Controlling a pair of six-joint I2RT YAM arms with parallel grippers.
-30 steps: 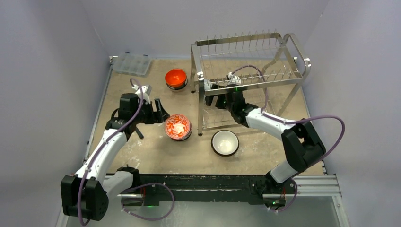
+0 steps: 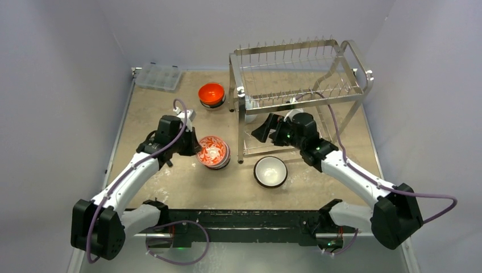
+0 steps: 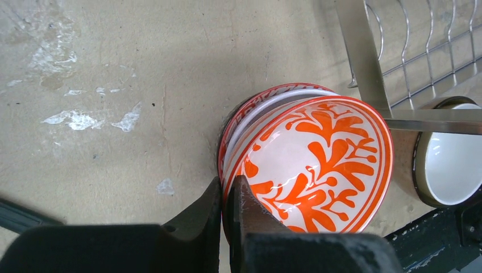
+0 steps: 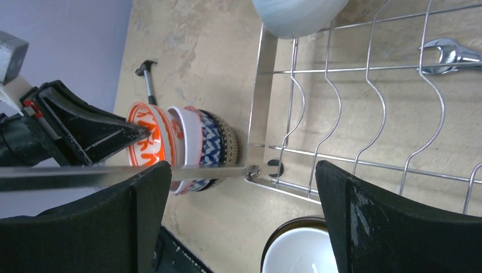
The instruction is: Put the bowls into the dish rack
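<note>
My left gripper is shut on the rim of the top orange-patterned bowl (image 3: 312, 165) in a stack near the table's middle. A white bowl with a dark rim (image 2: 270, 170) sits in front of the steel dish rack (image 2: 240, 133). My right gripper (image 2: 268, 126) stands open and empty at the rack's front. A white bowl (image 4: 298, 14) is inside the lower tier, partly out of view. An orange bowl (image 2: 211, 91) rests on other bowls behind the patterned stack.
A clear plastic box (image 2: 159, 77) lies at the back left. A hammer (image 4: 146, 74) lies on the left of the table, and a wrench (image 4: 449, 56) shows under the rack's wires. The front left is free.
My left gripper has moved down and right onto the stack and closed on the top bowl. My right gripper has drawn back rightward and toward the front, out from the rack.
</note>
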